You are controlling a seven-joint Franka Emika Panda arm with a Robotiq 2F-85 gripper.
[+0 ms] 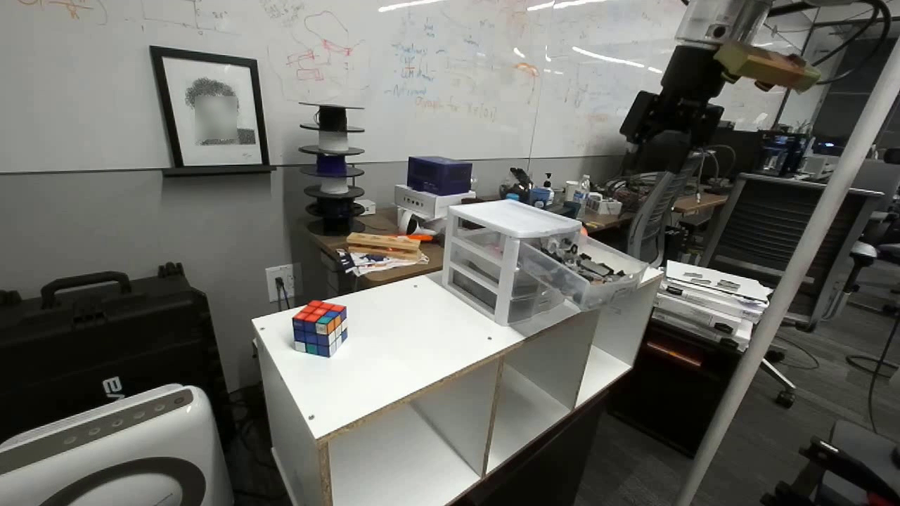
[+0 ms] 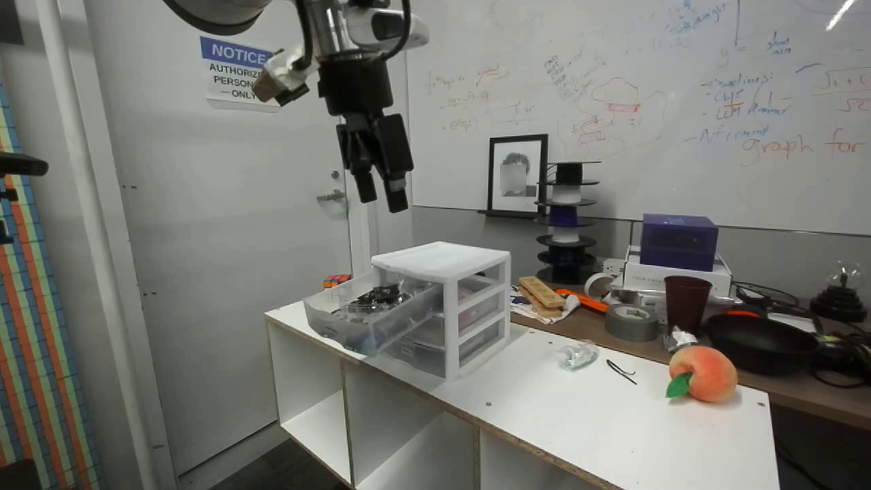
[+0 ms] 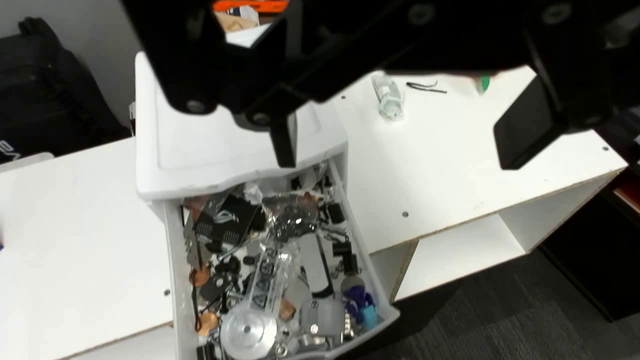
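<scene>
My gripper [image 2: 382,203] hangs in the air above the shelf unit, its fingers apart and empty. In the wrist view its two fingers [image 3: 528,123] stand wide of each other, over the white drawer box's lid and the bare shelf top. The small drawer box [image 1: 516,218] has its top drawer [image 1: 620,282] pulled out, tilted and full of small parts, cables and hardware. A Rubik's cube [image 1: 320,329] sits on one end of the shelf. Toward the other end are a peach with a green leaf [image 2: 703,374], a crumpled clear wrapper [image 2: 578,354] and a thin black strip [image 2: 621,372].
The white shelf top [image 1: 396,358] is clear between the cube and the drawer box. Behind it, a desk holds a black pan [image 2: 759,341], a tape roll [image 2: 632,322] and a dark cup [image 2: 686,302]. A white pole [image 1: 801,244] stands in front.
</scene>
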